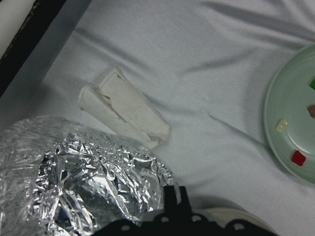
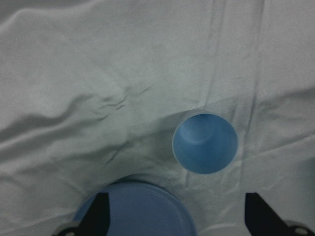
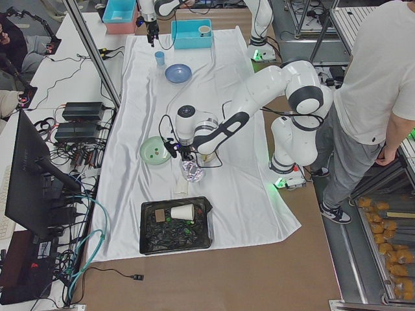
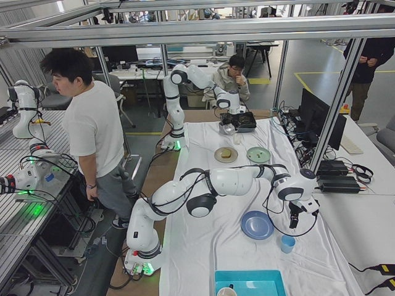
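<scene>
My left gripper point(image 3: 183, 153) holds a crinkled silver foil piece point(image 1: 98, 182) at its fingertips, above the cloth between the green plate point(image 3: 153, 150) and the black tray point(image 3: 146, 230). A crumpled white paper point(image 1: 125, 108) lies beside it. The green plate carries small coloured bits; a beige plate point(image 4: 222, 159) with something on it is partly hidden under my left arm. My right gripper is open and empty, above the blue cup point(image 2: 204, 142) and blue plate point(image 2: 138, 211).
A turquoise bin point(image 4: 247, 274) with a cup stands at the far end of the table. The black tray holds a white cup point(image 3: 181, 212). The middle cloth is fairly clear. A person stands beside the table.
</scene>
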